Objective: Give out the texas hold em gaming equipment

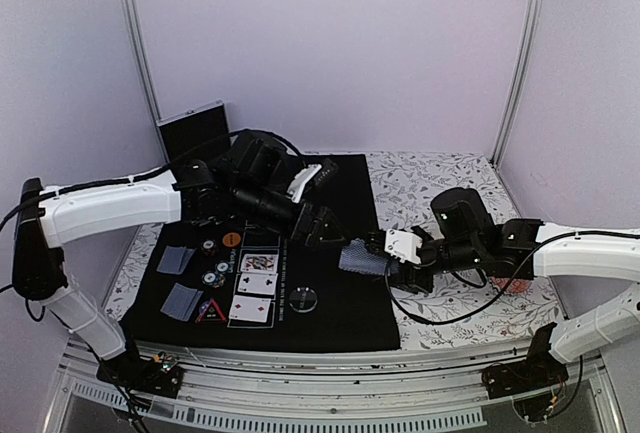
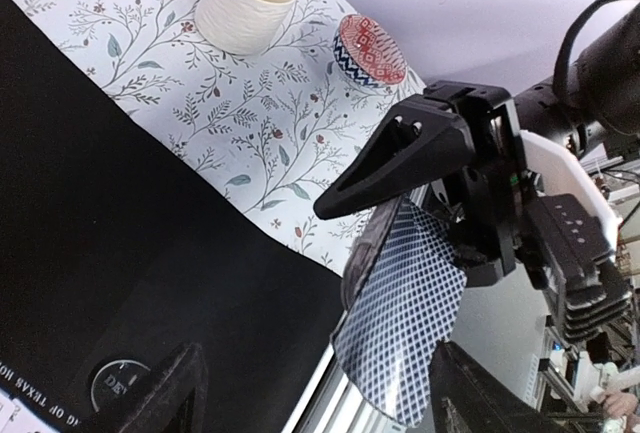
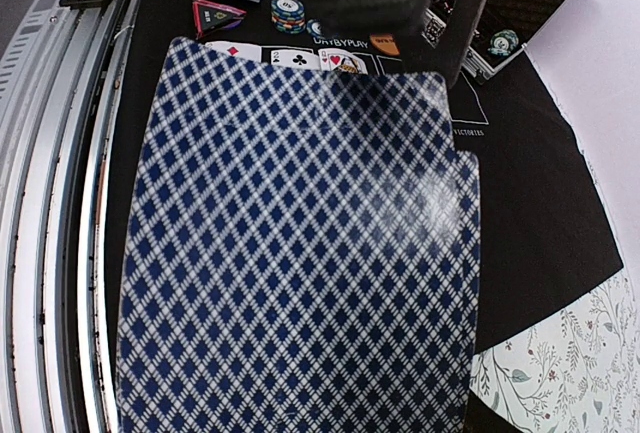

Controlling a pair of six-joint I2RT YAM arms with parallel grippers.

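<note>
Blue-backed playing cards [image 1: 362, 258] are held up over the right edge of the black mat, with my right gripper [image 1: 385, 245] part open around them. In the left wrist view the cards [image 2: 405, 323] hang below a dark pointed finger [image 2: 405, 148]. Their patterned backs [image 3: 300, 253] fill most of the right wrist view, with one edge stepped, and hide the right fingertips. My left gripper [image 1: 322, 231] is open just left of the cards, apart from them. Its blurred fingers [image 2: 165, 393] frame the bottom of the left wrist view with nothing gripped between them.
Three face-up cards [image 1: 256, 284], a round dealer disc [image 1: 303, 299], chip stacks [image 1: 212, 279] and two face-down card piles [image 1: 181, 302] lie on the mat [image 1: 340, 323]. A case [image 1: 194, 133] stands open at the back left. A white cup [image 2: 246, 3] and patterned bowl [image 2: 369, 50] sit to the right.
</note>
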